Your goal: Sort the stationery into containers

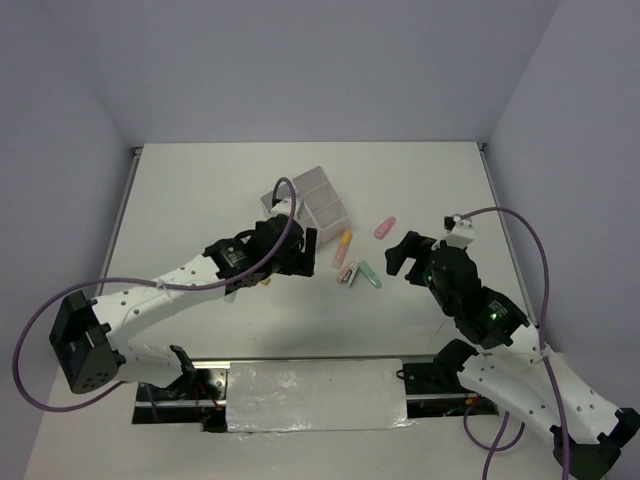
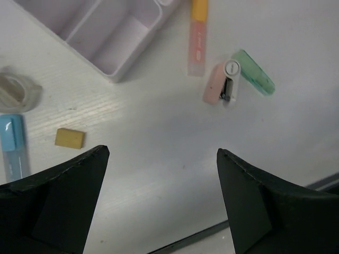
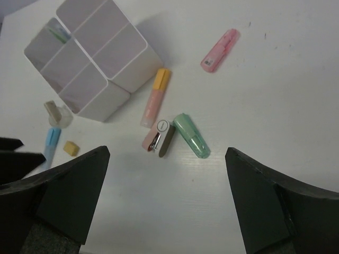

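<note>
My left gripper (image 1: 308, 254) hovers over the table just in front of the divided container (image 1: 320, 198), fingers part open and nothing between them. To the right, my right gripper (image 1: 402, 256) stands open and empty above the table. Between the two lie an orange-capped pink highlighter (image 3: 156, 97), a pink-and-white stapler (image 3: 159, 137) and a green highlighter (image 3: 192, 135). Farther back is a pink highlighter (image 3: 220, 51). On the left, a clear tape dispenser (image 2: 17, 93), a blue-capped marker (image 2: 13, 145) and a yellow block (image 2: 69, 138) lie close together.
Something green (image 3: 57, 35) rests in one compartment of the container; the other compartments in the right wrist view look empty. The left gripper's dark fingers (image 3: 20, 160) show at the right wrist view's left edge. Table at the back right is clear.
</note>
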